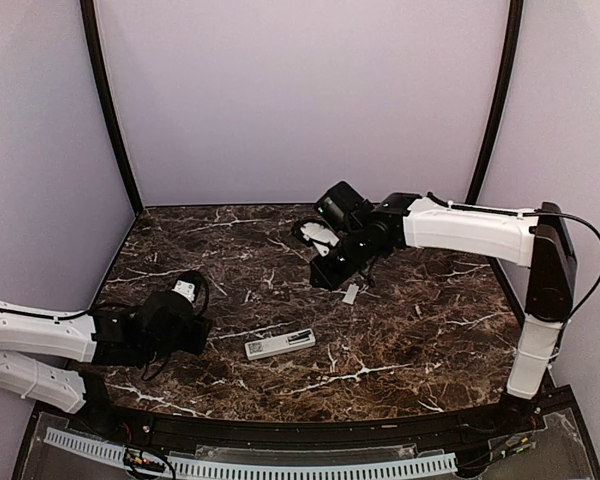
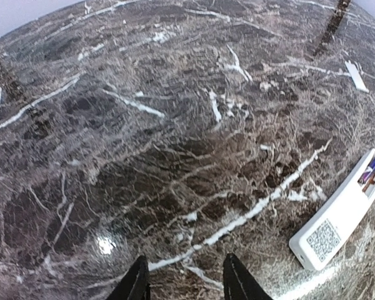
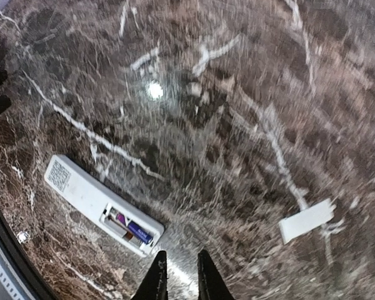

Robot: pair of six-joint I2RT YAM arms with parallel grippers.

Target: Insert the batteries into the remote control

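Note:
The white remote (image 1: 279, 344) lies on the marble table with its battery compartment open; in the right wrist view a blue battery (image 3: 137, 230) sits in that compartment, with a darker recess beside it. A small white piece, likely the cover (image 3: 304, 220), lies apart to the remote's upper right in the top view (image 1: 349, 294). My left gripper (image 1: 198, 335) is over the table left of the remote, fingers apart, nothing between them. My right gripper (image 1: 330, 272) is raised behind the remote; its fingertips show at the frame's bottom, too little to tell what is between them.
The marble table (image 1: 430, 350) is otherwise mostly bare, with walls at the back and sides.

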